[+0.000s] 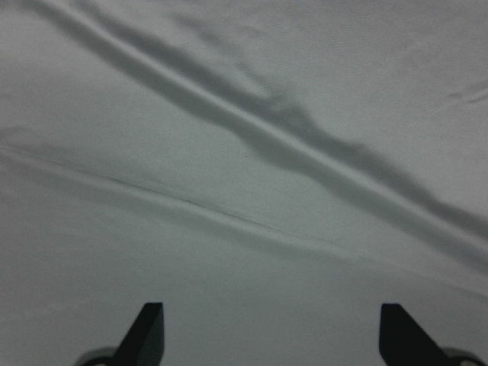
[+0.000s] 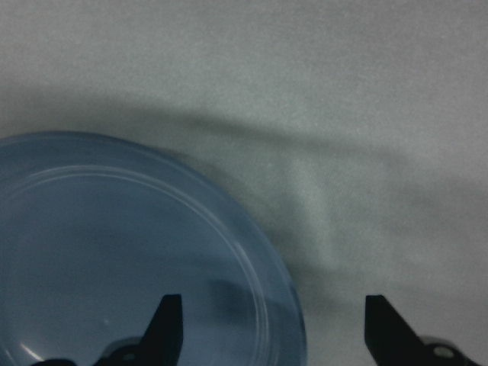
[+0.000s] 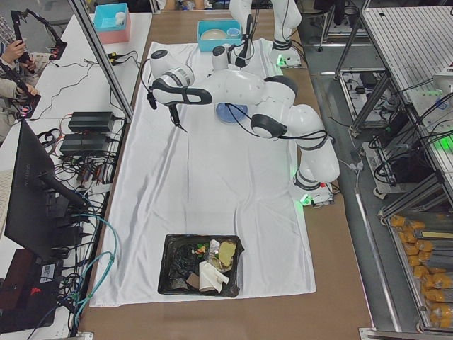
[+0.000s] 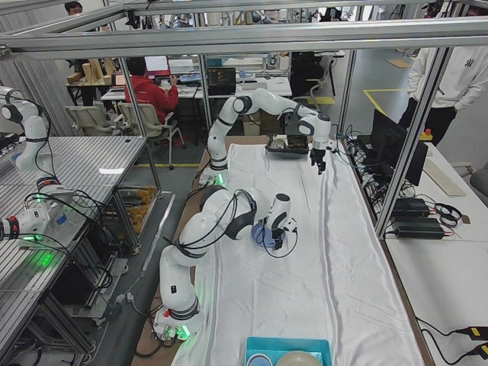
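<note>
A blue plate (image 3: pixel 228 113) (image 2: pixel 114 244) lies on the white cloth. My right gripper (image 4: pixel 278 236) is open over its rim, with one finger over the plate and the other over bare cloth. My left gripper (image 3: pixel 177 120) hangs open above empty cloth near the table's side, nothing between its fingers.
A black tray (image 3: pixel 173 283) (image 4: pixel 286 155) with mixed scraps stands at one end of the cloth. A turquoise bin (image 3: pixel 202 44) (image 4: pixel 324 351) with a dish and cup stands at the other. Much of the cloth between is clear. A monitor and cables line the side table.
</note>
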